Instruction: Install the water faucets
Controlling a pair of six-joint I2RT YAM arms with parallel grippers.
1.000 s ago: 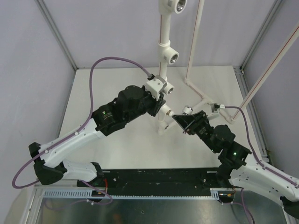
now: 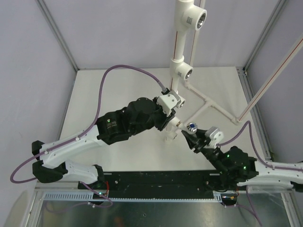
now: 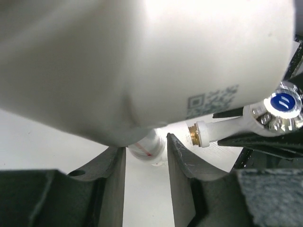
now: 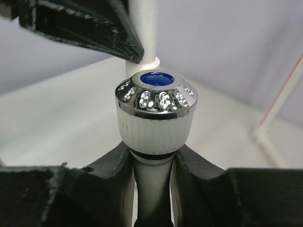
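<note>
A white pipe riser with several side sockets (image 2: 179, 47) stands upright. My left gripper (image 2: 168, 113) is shut on it near a lower fitting; in the left wrist view a large pipe body fills the top, with its fingers (image 3: 189, 189) below. My right gripper is shut on a faucet (image 4: 154, 123) with a chrome, blue-centred knob. In the left wrist view the faucet's brass thread (image 3: 194, 135) meets the side fitting; whether it is inside the socket I cannot tell.
Other white pipes (image 2: 272, 75) stand on the right and behind, joined low on the pale board (image 2: 104, 94). The board's left part is clear. A dark front edge lies nearest the arms.
The riser and my left gripper have moved rightward since about a second ago. My right gripper with the faucet has shifted, its knob now nearer the riser.
</note>
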